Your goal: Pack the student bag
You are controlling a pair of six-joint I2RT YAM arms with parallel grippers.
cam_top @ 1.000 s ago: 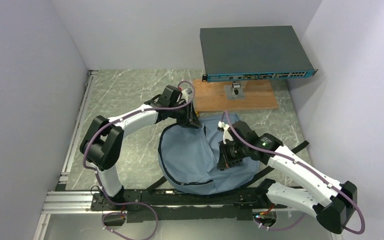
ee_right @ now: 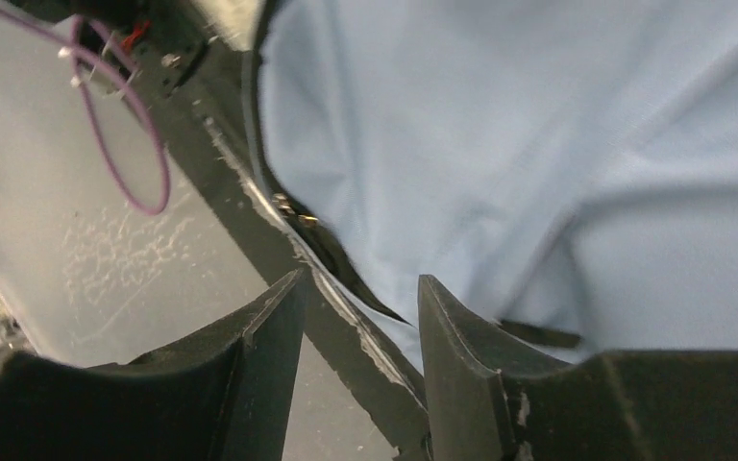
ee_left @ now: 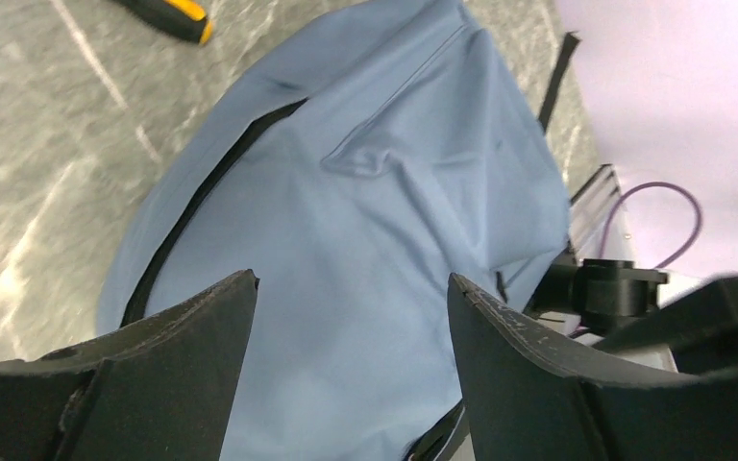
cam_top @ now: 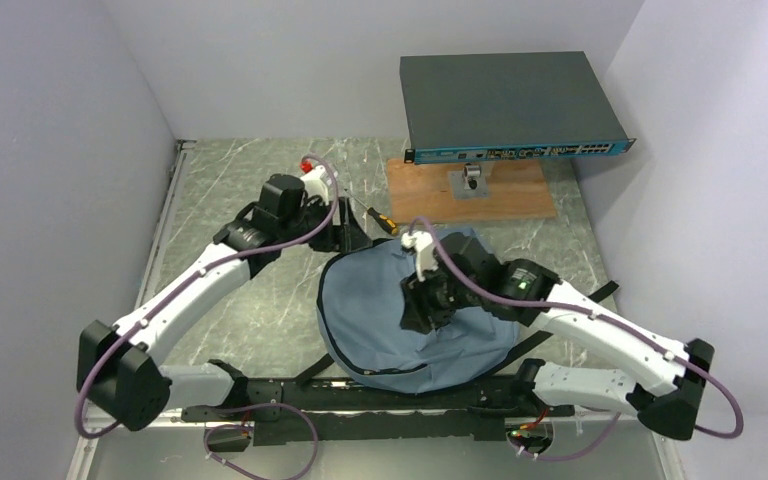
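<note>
The blue-grey bag (cam_top: 370, 320) lies flattened on the marble surface, dark zip along its edge and black straps out to the sides. My left gripper (cam_top: 345, 225) hangs open above the bag's back-left edge; in the left wrist view the cloth (ee_left: 346, 250) shows beneath its parted fingers. My right gripper (cam_top: 422, 305) is open over the middle-right of the bag; in the right wrist view, blurred cloth (ee_right: 442, 144) and the front edge lie below it.
A yellow-black screwdriver (cam_top: 382, 220) lies behind the bag. A wooden board (cam_top: 515, 200) with a metal mount and a large network switch (cam_top: 500, 100) stand at the back right. Marble at the left is clear.
My left arm has moved left and its gripper has drawn back from the screwdriver area. My right gripper has shifted leftward over the bag.
</note>
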